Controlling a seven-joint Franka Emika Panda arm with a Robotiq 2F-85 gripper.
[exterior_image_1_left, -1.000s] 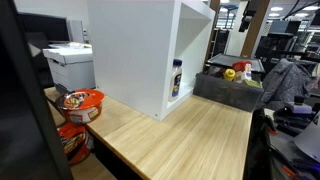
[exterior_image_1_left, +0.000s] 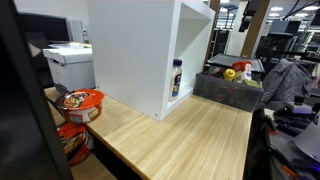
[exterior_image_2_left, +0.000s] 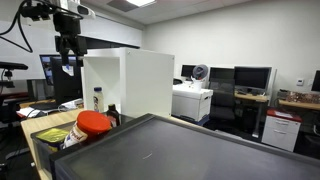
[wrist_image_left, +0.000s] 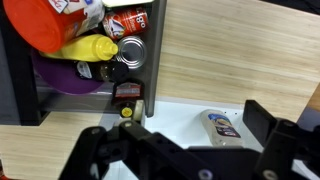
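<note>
My gripper stands open in the wrist view, its dark fingers apart with nothing held between them. Beneath the gap, a bottle (wrist_image_left: 219, 128) is seen from above on the white shelf. That bottle (exterior_image_1_left: 176, 78) stands upright in the shelf unit (exterior_image_1_left: 135, 60) in exterior view 1. High over the far end of the table hangs the gripper (exterior_image_2_left: 68, 50) in exterior view 2, well clear of the things below. A grey bin (exterior_image_1_left: 228, 91) holds a red-lidded tub (wrist_image_left: 65, 20), a yellow bottle (wrist_image_left: 88, 48), a can (wrist_image_left: 131, 51) and other goods.
Bare wooden tabletop (exterior_image_1_left: 185, 140) stretches in front of the shelf unit. Red tubs (exterior_image_1_left: 80, 103) stand at the left, beside the unit's outer wall. The bin's edge (wrist_image_left: 154, 60) and the white shelf (wrist_image_left: 180, 118) border the free wood below my gripper.
</note>
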